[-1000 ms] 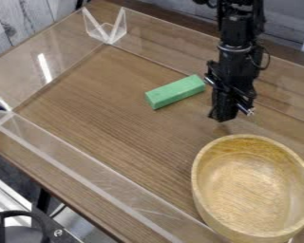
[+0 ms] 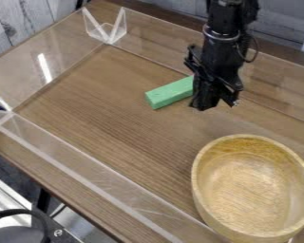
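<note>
My gripper (image 2: pixel 213 102) hangs over the upper middle of the wooden tabletop (image 2: pixel 91 133), its fingertips low beside the right part of a green block (image 2: pixel 169 94). The gripper is shut, with nothing visible between its fingers. The block lies flat at a slant, its right end partly behind the gripper.
A large tan bowl (image 2: pixel 250 190) fills the lower right. A clear angular container (image 2: pixel 105 24) stands at the back left. Black objects lie at the bottom left corner. The left and centre of the table are otherwise clear.
My gripper has moved a little left, toward the green block, and now covers more of the area near its right end. The block and bowl look unmoved.
</note>
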